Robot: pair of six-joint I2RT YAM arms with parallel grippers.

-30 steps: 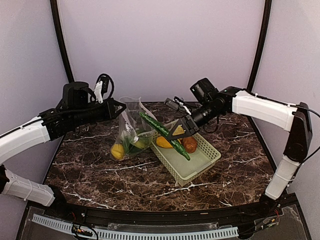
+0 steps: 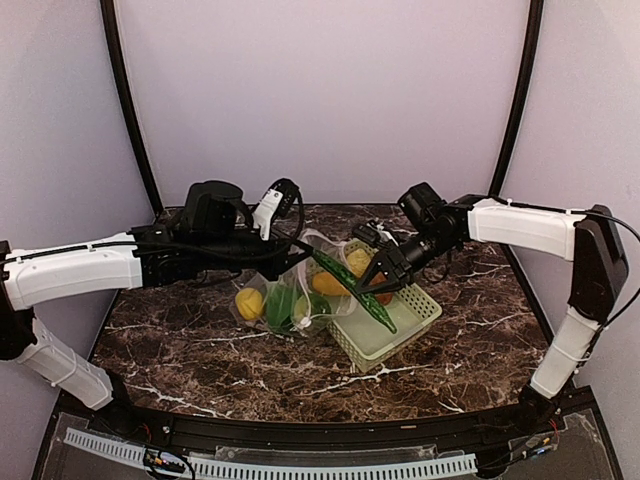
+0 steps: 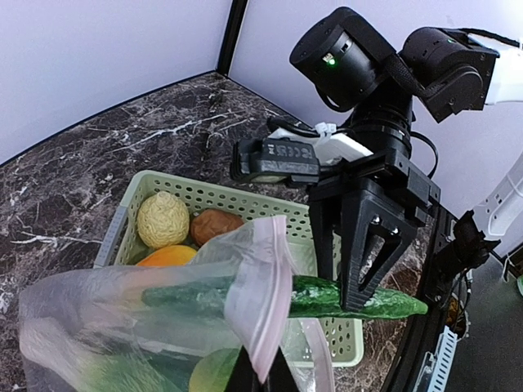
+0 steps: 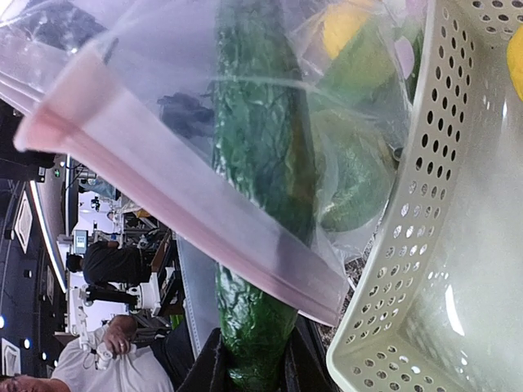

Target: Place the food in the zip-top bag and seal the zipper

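Note:
A clear zip top bag with a pinkish zip strip hangs from my left gripper, which is shut on its rim. Inside the bag are a yellow fruit and green produce. My right gripper is shut around a long green cucumber, held slanting above the basket. One end of the cucumber reaches past the zip strip into the bag mouth, seen through the film in the right wrist view; the other end sticks out beyond my right fingers.
Partly under the bag and cucumber stands a pale green perforated basket. It holds a round yellowish item, a brown item and an orange-yellow item. Dark marble tabletop lies clear in front and at both sides.
My left gripper has moved right and lower with the bag rim, bringing the bag mouth over the cucumber's end. The right gripper shifted slightly right and down, still holding the cucumber.

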